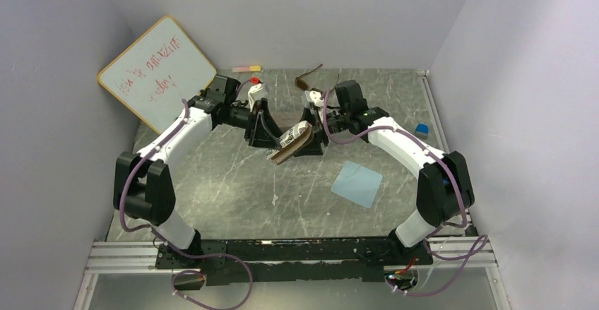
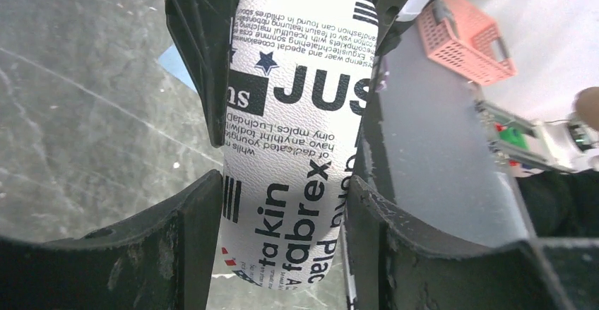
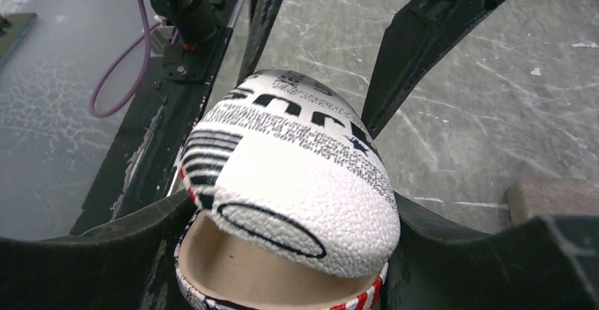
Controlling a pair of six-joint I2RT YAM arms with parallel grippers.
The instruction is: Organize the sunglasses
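A printed glasses case is held between my grippers over the table's middle. In the right wrist view its lid is lifted a little, showing the tan inside. My right gripper is shut on the case. My left gripper is at the case's other end; in the left wrist view its fingers are at both sides of the printed shell, partly open around it. Brown sunglasses lie at the back of the table.
A blue cloth lies front right, a small blue block at the right edge, a whiteboard back left, a yellow item and red item at the back. The front middle is clear.
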